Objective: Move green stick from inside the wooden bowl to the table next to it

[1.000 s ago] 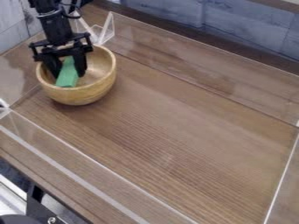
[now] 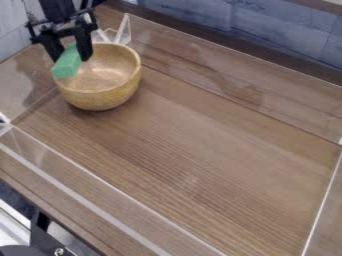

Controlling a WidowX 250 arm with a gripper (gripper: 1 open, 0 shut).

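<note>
The green stick (image 2: 66,65) is gripped near its upper end by my black gripper (image 2: 67,47), which is shut on it. It hangs tilted, its lower end toward the left, in front of the left rim of the wooden bowl (image 2: 114,94). In the camera view the stick overlaps that rim, and its lower end looks raised clear of the bowl's floor. The bowl stands upright on the table at the upper left, and the visible part of its inside is empty.
The wooden table (image 2: 201,150) is wide and bare to the right of and in front of the bowl. A narrow strip of table lies left of the bowl, bounded by a pale edge. Behind the bowl is something clear and shiny (image 2: 123,30). Dark walls run along the back.
Gripper and green stick have risen and shifted left, from over the bowl's inside to its left rim. The bowl has shifted slightly to the right.
</note>
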